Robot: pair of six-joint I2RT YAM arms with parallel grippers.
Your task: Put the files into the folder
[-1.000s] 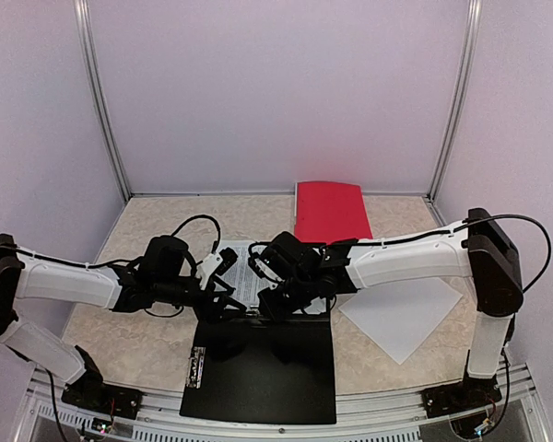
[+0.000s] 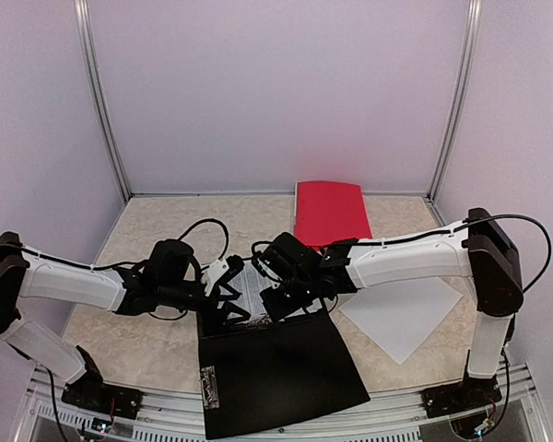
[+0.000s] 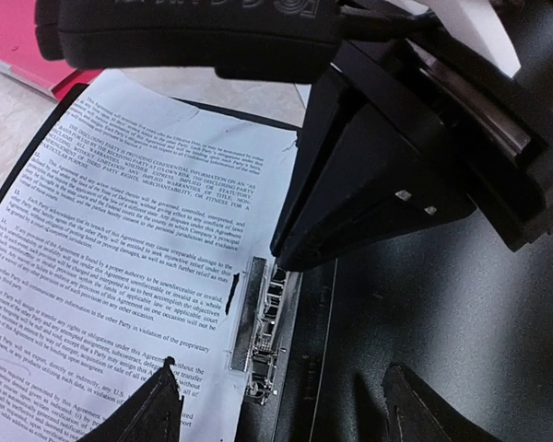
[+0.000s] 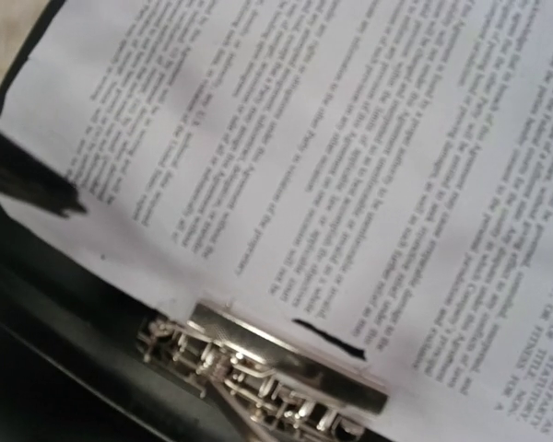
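A black folder (image 2: 278, 378) lies open at the front middle, printed sheets (image 3: 101, 267) on its upper part beside a metal clip (image 3: 267, 331). My left gripper is part open above the clip and sheet edge, with nothing seen between its fingers. My right gripper (image 2: 276, 304) is over the clip, coming down onto it from the upper right in the left wrist view; it looks shut. In the right wrist view the sheet fills most of the frame, the clip (image 4: 286, 359) along its edge.
A red folder (image 2: 330, 212) lies at the back right. A blank white sheet (image 2: 401, 322) lies right of the black folder. The back left of the table is clear.
The black folder's front part has shifted toward the front and right and tilted. My left gripper has moved slightly right. The right arm looks unmoved.
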